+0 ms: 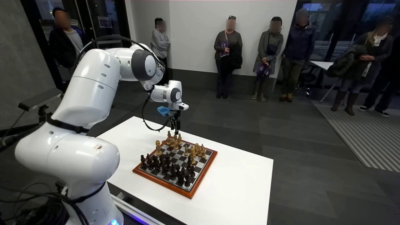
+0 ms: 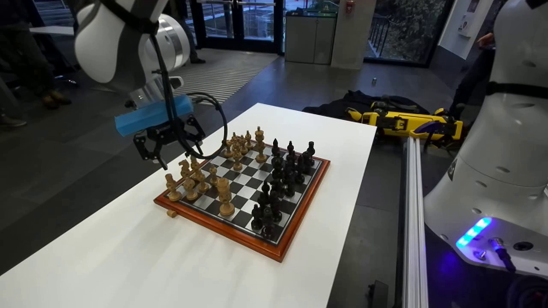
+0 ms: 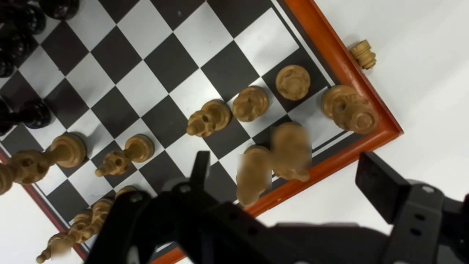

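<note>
The chessboard (image 1: 202, 175) with its red-brown wooden rim lies on the white table. Above its light-piece edge my gripper hangs open, fingers wide apart, with nothing held between them. In the wrist view a light knight (image 3: 290, 147) and another light piece (image 3: 254, 176) appear between the fingers but lower down, on the board. A light rook-like piece (image 3: 351, 110) stands at the corner, beside a light pawn (image 3: 293, 82). Dark pieces (image 2: 277, 179) crowd the opposite side. The gripper's own body hides part of the board edge in the wrist view.
One small light piece (image 2: 171, 213) lies on its side on the table against the board's rim. The table (image 2: 102, 256) is otherwise bare around the board. Several people stand back along the wall, clear of the table.
</note>
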